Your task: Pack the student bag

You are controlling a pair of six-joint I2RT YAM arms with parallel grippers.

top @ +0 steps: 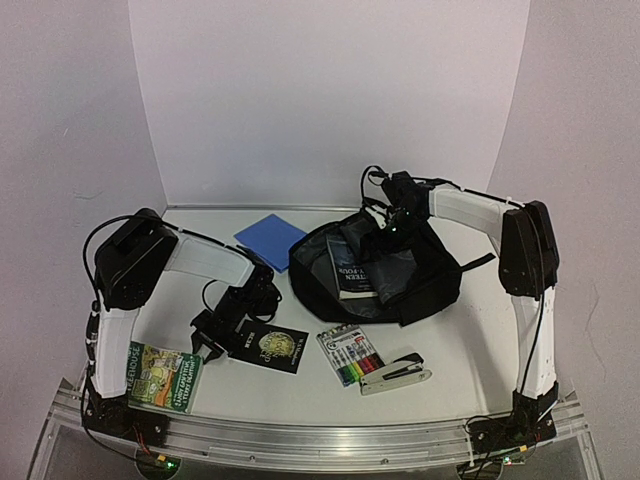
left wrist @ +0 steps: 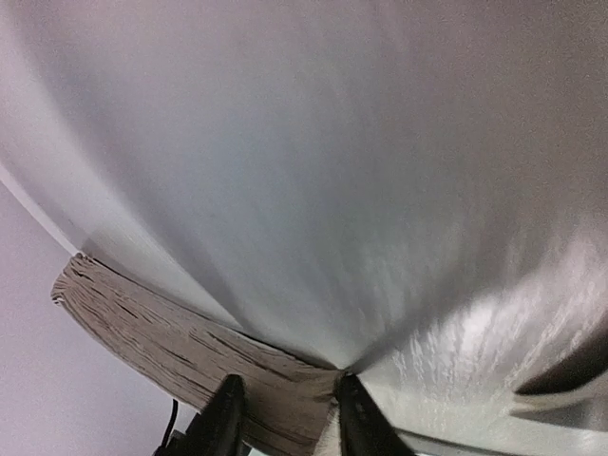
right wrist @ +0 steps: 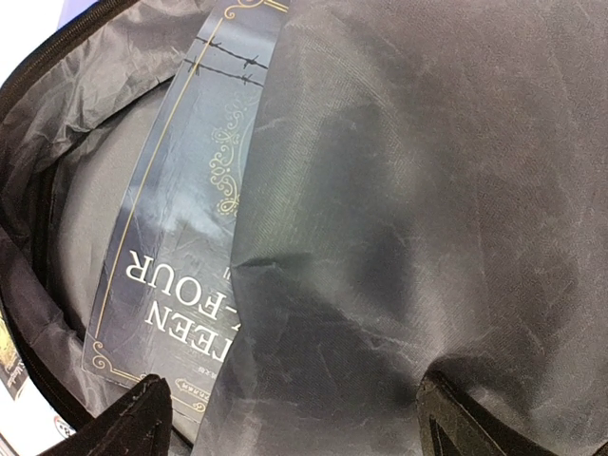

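The black bag (top: 405,315) lies unzipped right of centre, with a dark-blue book (top: 348,270) inside, partly under a grey inner panel (right wrist: 351,209). My right gripper (top: 383,238) is at the bag's far side; its fingers (right wrist: 465,427) stand wide apart over that panel, one against the fabric. My left gripper (top: 207,343) is low beside the green treehouse book (top: 165,380), near its upper right corner. A brownish layered edge (left wrist: 209,356), apparently pages, shows between the left fingertips; whether they press on it is unclear.
A black book (top: 275,347) lies flat, partly under the left arm. Nearer the middle are a marker pack (top: 350,353) and a stapler (top: 397,375), touching or nearly so. A blue folder (top: 271,241) rests behind, left of the bag. The table's front right is clear.
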